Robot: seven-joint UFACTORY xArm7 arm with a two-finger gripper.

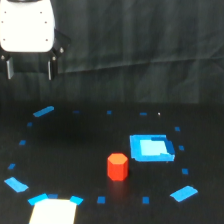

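Note:
High at the upper left hangs my gripper (31, 70), with a white body and two dark fingers set wide apart. It is open, and only dark backdrop shows between the fingers. A red six-sided block (118, 166) stands upright on the black table, well to the right of the gripper and lower in the view. Nothing touches the block. Behind it to the right lies a square outlined in blue (135, 150), with a white patch (153, 147) inside.
A pale square (53, 212) lies at the near left edge. Blue tape strips (184, 193) and small blue marks dot the table. Around the red block the surface is clear. A dark curtain (140, 60) closes off the back.

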